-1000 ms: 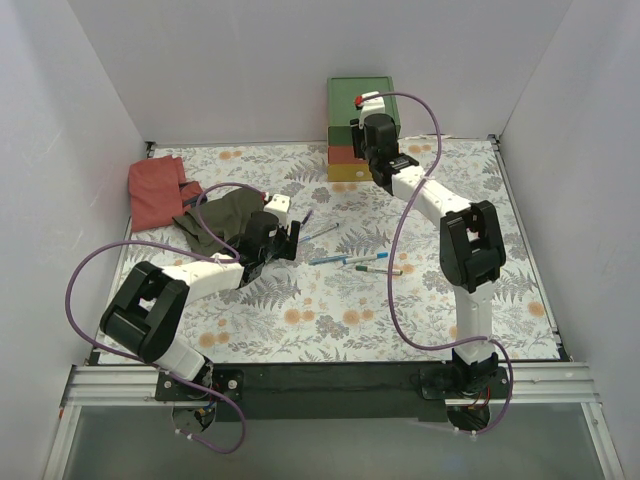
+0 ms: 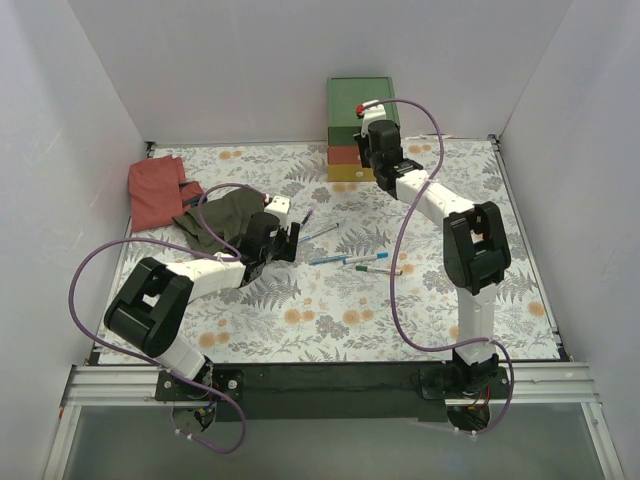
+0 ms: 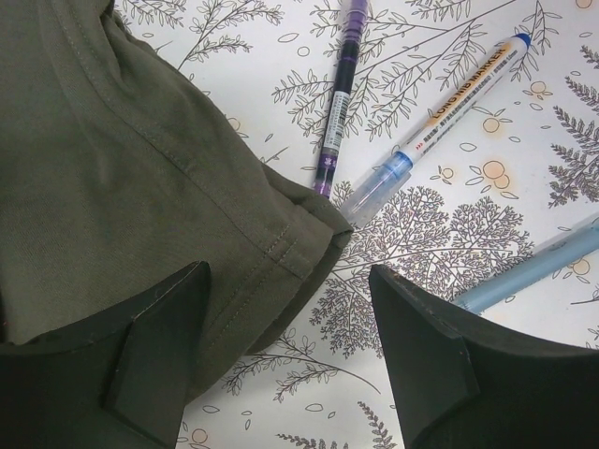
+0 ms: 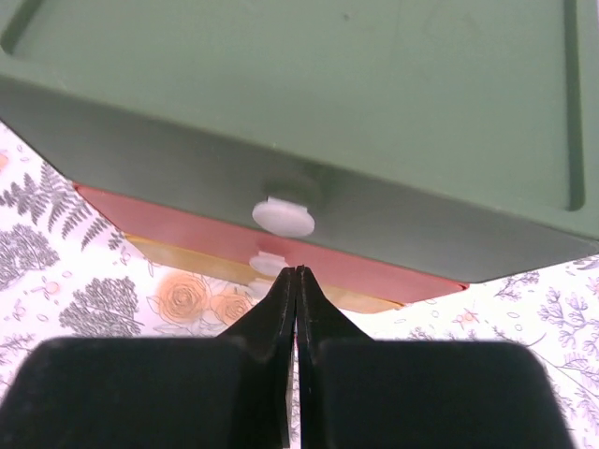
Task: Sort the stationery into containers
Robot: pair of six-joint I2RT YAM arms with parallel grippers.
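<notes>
A drawer stack stands at the back, its green top unit (image 2: 358, 98) above a red drawer (image 2: 342, 155) and a yellow drawer (image 2: 348, 173). In the right wrist view, white knobs sit on the fronts, one knob (image 4: 284, 217) on the green part. My right gripper is shut just in front of them, nothing between its fingers. My left gripper is open above the corner of a dark green cloth pouch (image 3: 197, 178). Beyond that corner lie a purple pen (image 3: 342, 94) and a clear-capped blue marker (image 3: 445, 122); the pouch's edge meets their near ends.
Mid-table, blue pens (image 2: 328, 260) and a green-capped marker (image 2: 378, 270) lie loose. A red cloth (image 2: 155, 192) rests at the back left beside the dark green one. The front and right of the patterned table (image 2: 470, 330) are free.
My right gripper has shifted slightly toward the front of the table, close by the drawer stack. The left arm has barely moved, and the pens and cloths look unchanged.
</notes>
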